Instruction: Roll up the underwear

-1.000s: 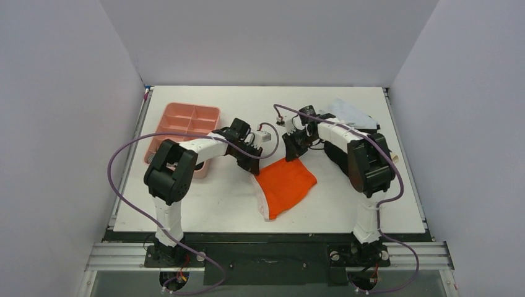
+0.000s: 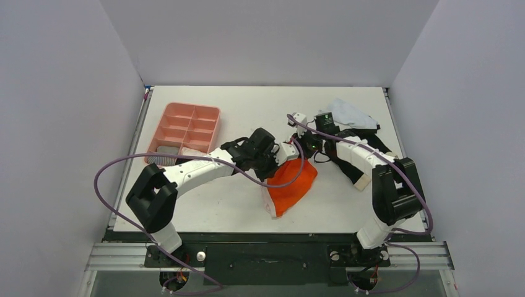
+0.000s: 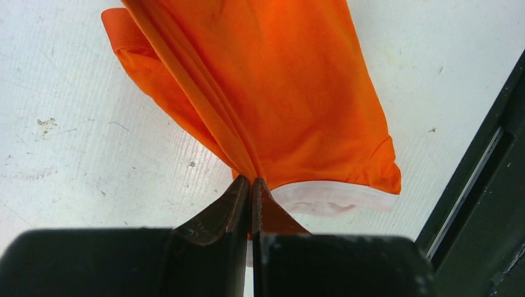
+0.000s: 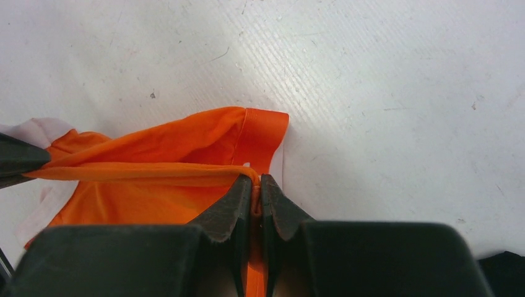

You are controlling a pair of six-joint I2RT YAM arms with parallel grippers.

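An orange underwear with a white band, the orange cloth (image 2: 294, 189), lies partly lifted on the white table in the top view. A raised fold of it stretches between both grippers. In the left wrist view my left gripper is shut on one end of that fold, close to the white band (image 3: 334, 197). The other end of the fold is pinched by my right gripper, with orange fabric showing between its fingertips. Beneath, the orange layer (image 3: 297, 93) lies mostly flat. The left gripper's tip (image 4: 18, 162) shows at the right wrist view's left edge.
A pink divided box (image 2: 194, 114) stands at the back left with folded grey and light cloth in it. Dark clothing (image 2: 354, 173) and a pale blue cloth (image 2: 350, 114) lie at the right. The back middle of the table is bare.
Both grippers have moved rightward, the left one also toward the front. The cloth's back edge has been lifted and drawn over the flat part, whose front portion stays in place.
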